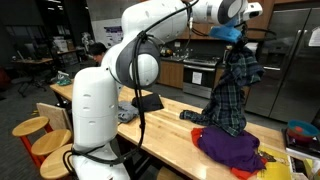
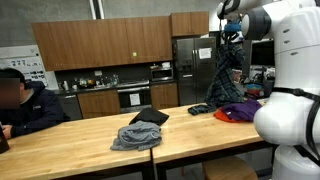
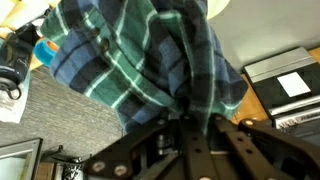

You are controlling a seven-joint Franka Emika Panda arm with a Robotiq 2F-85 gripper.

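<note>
A dark plaid cloth [image 1: 228, 92] hangs from my gripper [image 1: 238, 44], which is shut on its upper end, high above the right part of the table. The cloth's lower end reaches down close to the purple cloth; whether it touches cannot be told. In the second exterior view, the plaid cloth [image 2: 226, 75] drops from the raised arm at the far right. In the wrist view the blue, green and white checks of the cloth [image 3: 135, 60] fill the upper middle, bunched at the fingers, and the fingertips are mostly hidden.
On the table [image 1: 175, 128] lies a purple cloth [image 1: 230, 148] with red cloth beside it, and yellow items [image 1: 275, 168] to the right. A grey cloth [image 2: 140, 136] and a black flat item [image 2: 151, 114] lie on the other side. A person [image 2: 30, 105] sits at the left.
</note>
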